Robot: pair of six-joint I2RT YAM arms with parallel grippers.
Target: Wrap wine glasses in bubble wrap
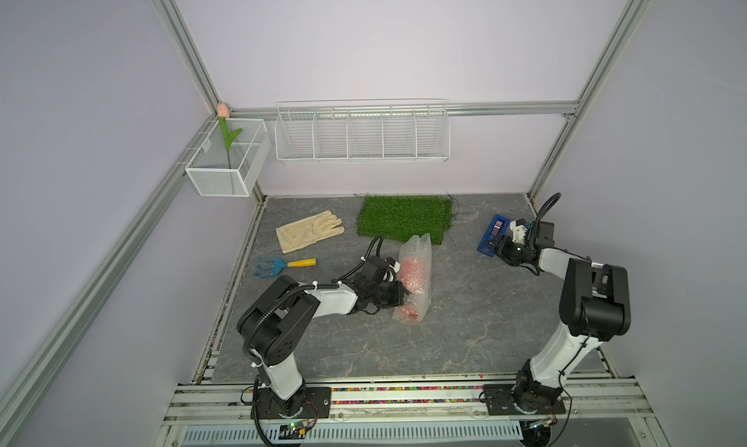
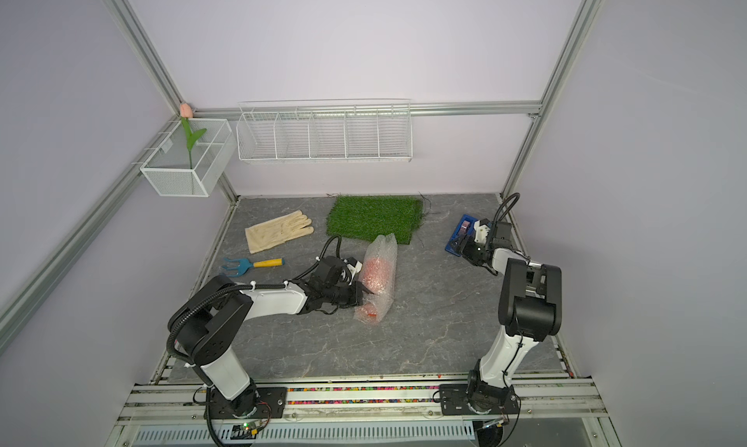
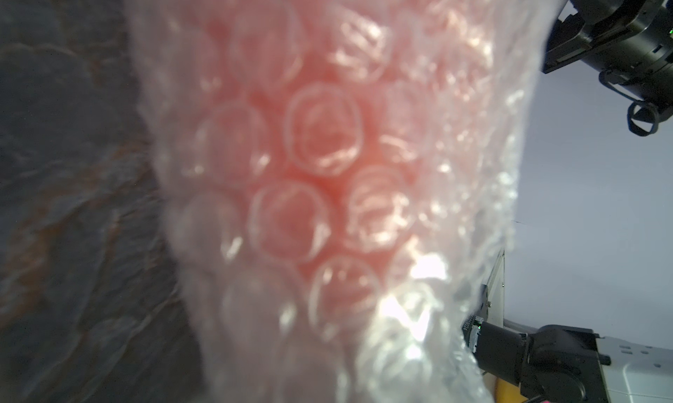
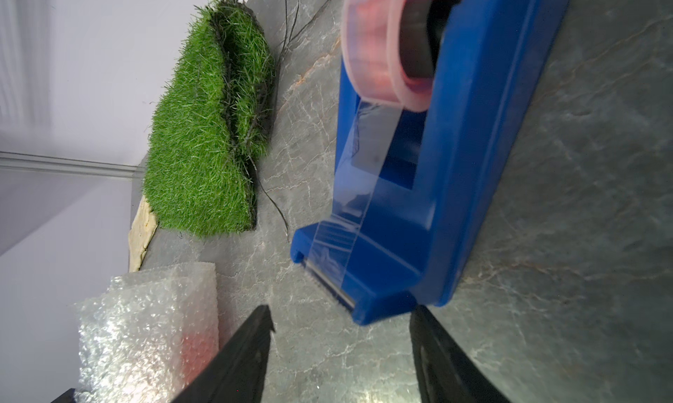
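Note:
A long bubble-wrap bundle (image 1: 416,276) with something pinkish red inside lies on the grey table, and its bubbles (image 3: 322,129) fill most of the left wrist view. My left gripper (image 1: 402,293) is shut on the bundle's left side; its fingers are hidden in the left wrist view. At the right stands a blue tape dispenser (image 4: 427,192) with a roll of clear tape (image 4: 392,45) and a strip drawn to its cutting edge. My right gripper is open close to the dispenser's cutter end, with nothing between its fingers. No glass can be made out through the wrap.
A green turf mat (image 1: 400,216) lies behind the bundle. Towards the left are a cream glove (image 1: 307,230) and a blue hand fork (image 1: 272,266) with a yellow handle. Bare table (image 1: 474,314) lies between the bundle and the right arm.

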